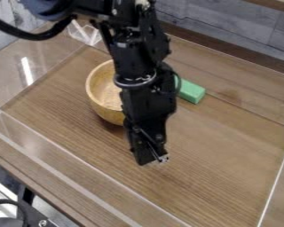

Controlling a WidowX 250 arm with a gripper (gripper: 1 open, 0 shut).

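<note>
The black robot arm reaches down from the top of the view, and its gripper (149,154) hangs low over the bare middle of the wooden table (227,177). The fingers are small and dark, and I cannot tell how far apart they are or whether anything is between them. Behind the arm on the left sits a tan bowl (102,89), partly hidden by it. A green block (191,91) lies behind the arm to the right.
Grey wooden boards run along the back. The right and front of the table are otherwise clear, as is the left side in front of the bowl. Cables show at the lower left edge.
</note>
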